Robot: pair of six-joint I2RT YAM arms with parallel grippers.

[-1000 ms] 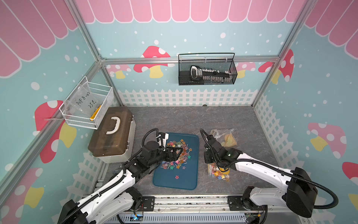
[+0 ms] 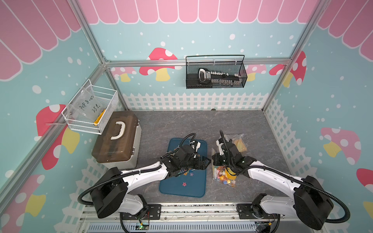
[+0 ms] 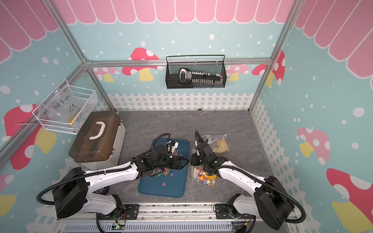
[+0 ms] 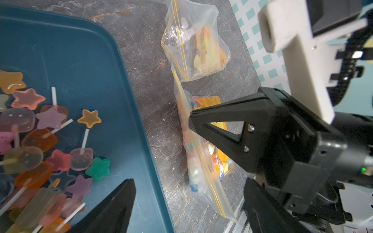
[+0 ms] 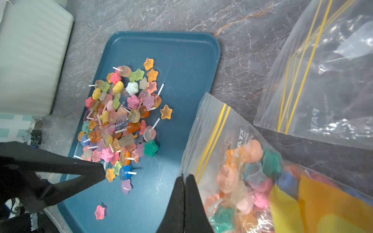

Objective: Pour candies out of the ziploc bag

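Observation:
The clear ziploc bag (image 5: 233,155) has yellow zip lines and holds colourful candies and an orange-yellow piece. Its zip end rises from the counter beside the tray, with my right gripper shut on the plastic at that edge; how deep the grip goes is hidden. My left gripper is partly open over the tray's right edge, fingers apart, facing the bag's zip strip (image 4: 202,151) without touching it. Loose candies and lollipops (image 5: 116,124) lie heaped on the blue tray (image 5: 194,50).
A second ziploc bag (image 4: 198,42) with pale orange contents lies behind the first. A lidded brown-and-white box (image 2: 116,136) stands left of the tray. The black basket (image 2: 215,77) and white basket (image 2: 91,106) hang on the frame. The rear counter is clear.
My left gripper has swung right across the tray towards the bag. The right gripper has shifted slightly, and the bag's zip end now stands up at the tray's edge.

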